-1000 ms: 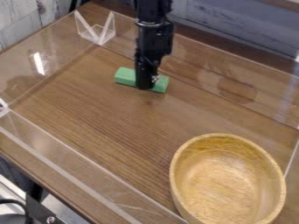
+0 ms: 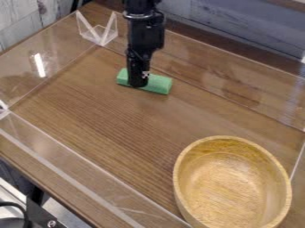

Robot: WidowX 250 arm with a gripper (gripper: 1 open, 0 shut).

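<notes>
My black gripper (image 2: 137, 77) reaches down from the top of the view to a green block (image 2: 156, 85) lying on the wooden table. Its tip is at the block's left part and partly covers it. The fingers look shut; I cannot tell that anything is between them.
A large yellow bowl (image 2: 233, 191) sits at the front right. A clear plastic object (image 2: 98, 28) stands at the back left, and another clear piece lies at the left edge. The middle and front left of the table are bare.
My gripper has shifted slightly left over the block. The block looks almost unmoved.
</notes>
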